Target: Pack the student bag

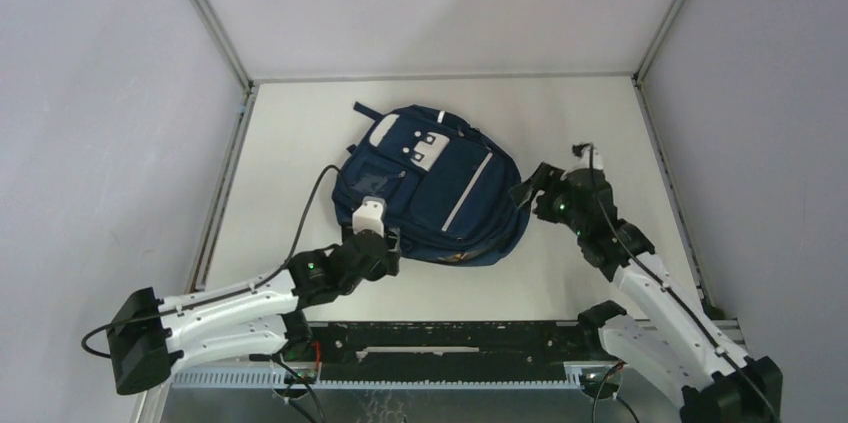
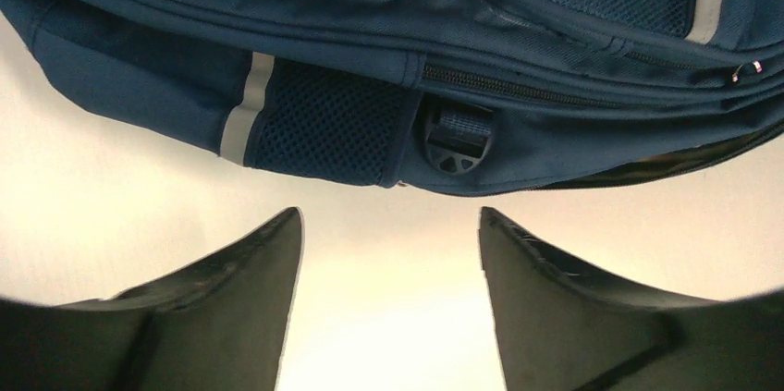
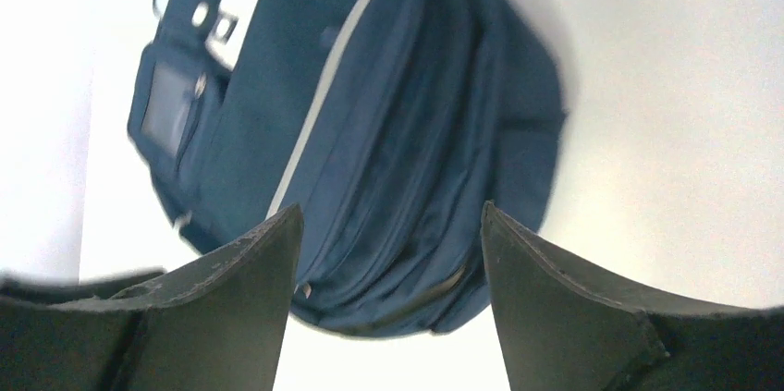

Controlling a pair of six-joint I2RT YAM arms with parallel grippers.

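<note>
A navy backpack [image 1: 440,193] lies flat on the white table, with white cartoon patches, a pale stripe and side mesh pockets [image 2: 324,123]. My left gripper is at the bag's lower left edge in the top view, fingers apart, white table between them in the left wrist view. My right gripper stands just off the bag's right side, fingers apart, the blurred bag beyond them and nothing held.
Bare table [image 1: 590,113] surrounds the bag, widest at the right and left. Pale walls close the area at the back and sides, and a dark rail runs along the front edge.
</note>
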